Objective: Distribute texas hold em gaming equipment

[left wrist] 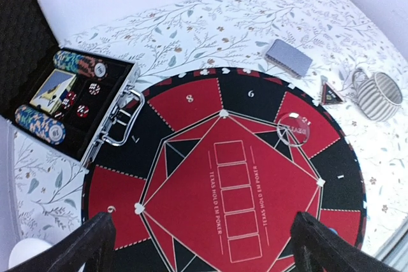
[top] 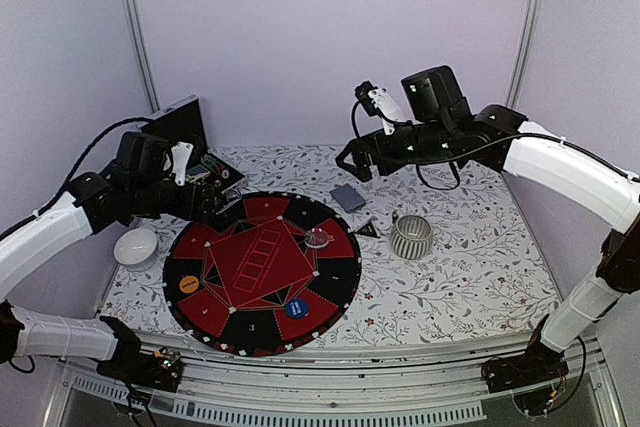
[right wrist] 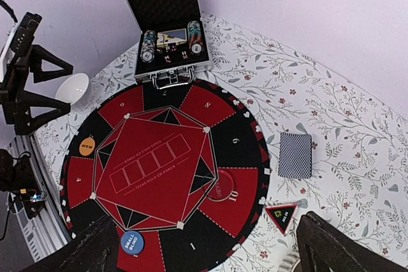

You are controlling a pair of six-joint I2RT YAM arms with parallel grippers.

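On the table lies a round red and black poker mat (top: pixel 262 257). An orange disc (top: pixel 189 284), a blue small blind disc (right wrist: pixel 132 242) and a clear dealer disc (left wrist: pixel 293 129) rest on it. At the back left the black case (left wrist: pixel 75 93) stands with its lid up, holding chip rolls, dice and a card pack. A grey card deck (right wrist: pixel 295 155) lies on the table off the mat. My left gripper (top: pixel 205 205) is open and empty above the mat's left side, near the case. Above the back of the table hangs my right gripper (top: pixel 355 167), open and empty.
A ribbed cup (top: pixel 411 236) stands right of the mat, with a small black triangle (right wrist: pixel 282 216) near it. A white bowl (top: pixel 136 248) sits at the left edge. The right side of the table is otherwise clear.
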